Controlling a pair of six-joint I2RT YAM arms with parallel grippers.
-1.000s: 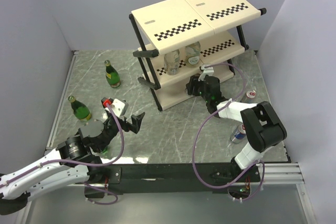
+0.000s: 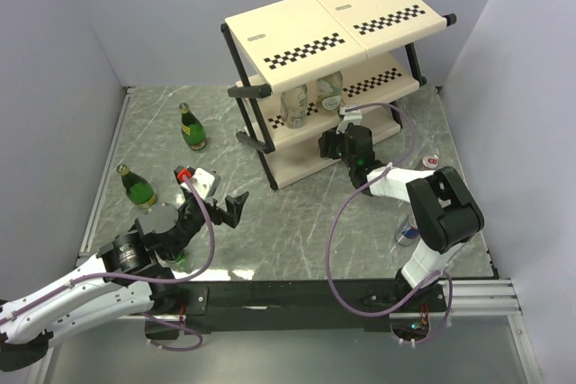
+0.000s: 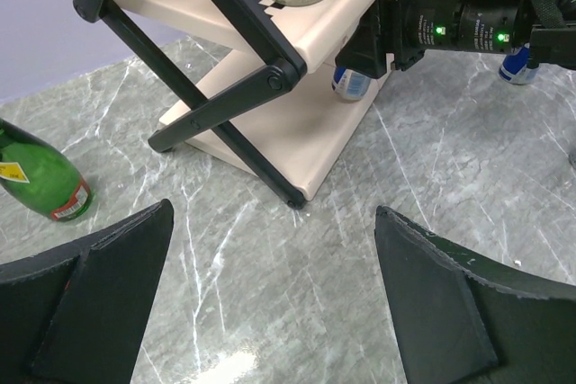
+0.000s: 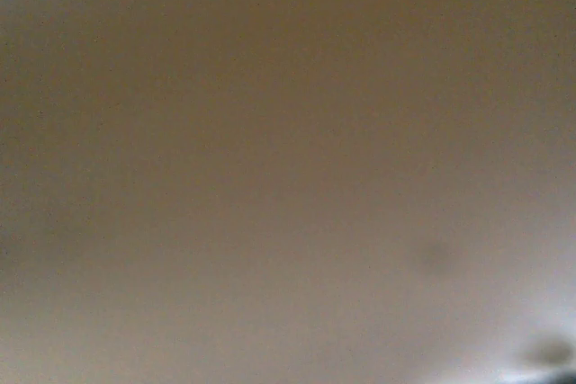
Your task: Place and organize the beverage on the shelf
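A shelf unit [image 2: 297, 166] with pale boards and black posts stands at the back. At its lowest board, my right gripper [image 2: 331, 144] reaches in from the front. In the left wrist view, that gripper is shut on a blue-and-silver can [image 3: 352, 84], whose lower part shows over the bottom board [image 3: 279, 128]. The right wrist view is only a pale brown blur, so the grip is hidden there. Two silver drink cans stand on the middle board. My left gripper is open and empty, over bare table left of the shelf.
A green bottle [image 2: 192, 129] and another green bottle [image 2: 137, 186] stand on the left. A blue-and-silver can [image 2: 408, 230] and a red-topped item [image 2: 430, 162] sit right, near the right arm. The table's middle [image 2: 288, 231] is clear.
My right arm has shifted slightly left, with its gripper a little further along the lower board. The left arm and the bottles have stayed put.
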